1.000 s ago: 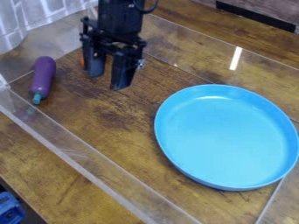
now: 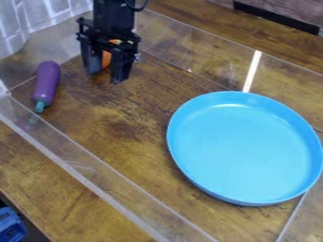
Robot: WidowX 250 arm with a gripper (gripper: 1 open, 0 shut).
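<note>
The black robot gripper [image 2: 109, 59] is at the upper middle-left of the wooden surface, over an orange object [image 2: 108, 55] that it partly hides. Whether its fingers are open or closed on that object is unclear. A purple eggplant-like toy [image 2: 45, 85] with a teal end lies to the left, apart from the gripper. A large light blue round plate [image 2: 244, 146] fills the right side.
Bare wood [image 2: 113, 151] takes up the middle and lower left. A clear edge runs along the left side, and a small blue object [image 2: 8, 227] shows at the bottom-left corner.
The gripper has moved back, away from the camera, and slightly left, to the orange object. The eggplant and plate have not moved.
</note>
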